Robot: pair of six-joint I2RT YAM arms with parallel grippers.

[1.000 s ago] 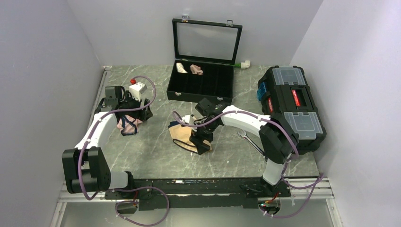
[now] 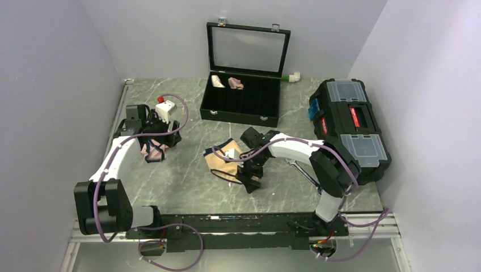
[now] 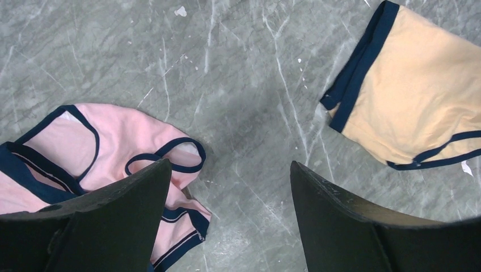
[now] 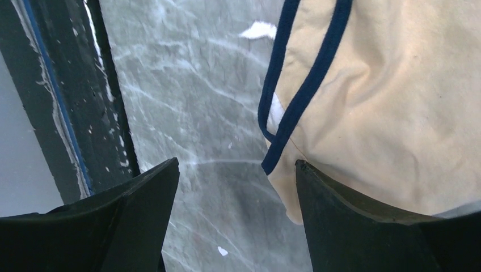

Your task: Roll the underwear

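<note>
The peach underwear with navy trim lies folded flat on the table. In the right wrist view, my right gripper is open at the corner of the peach underwear. One fingertip overlaps the cloth, while the other is over bare table; contact cannot be judged. The pink underwear lies loosely bunched at the left. Above its right side my left gripper stands open, its gap over bare marble; one finger covers part of the pink underwear.
At the back, an open black box holds a white and a pink rolled cloth. A black toolbox stands at the right, with a wrench lying off its front left corner. Bare marble spreads across the front left.
My right gripper has moved toward the front right. The peach underwear has shifted slightly the same way, its near right corner reaching farther out. The left arm is nearly still.
</note>
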